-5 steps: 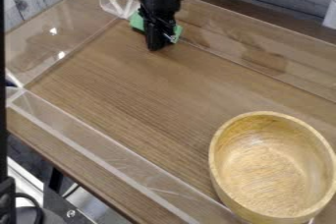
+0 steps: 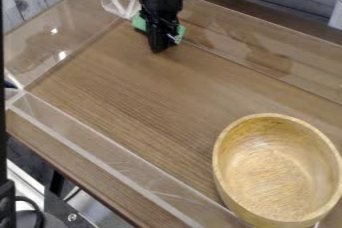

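Note:
My black gripper (image 2: 163, 38) is at the back of the wooden table, pointing down over a small green object (image 2: 177, 24). Its dark fingers cover much of that object, and whether anything is between them is hidden. The fingers are too small and dark to read clearly.
A large round tan bowl (image 2: 273, 169) stands at the front right. Clear plastic barriers (image 2: 127, 162) run along the table's left and front-left edges, and a clear piece stands left of the gripper. The middle of the wooden table (image 2: 134, 102) is bare.

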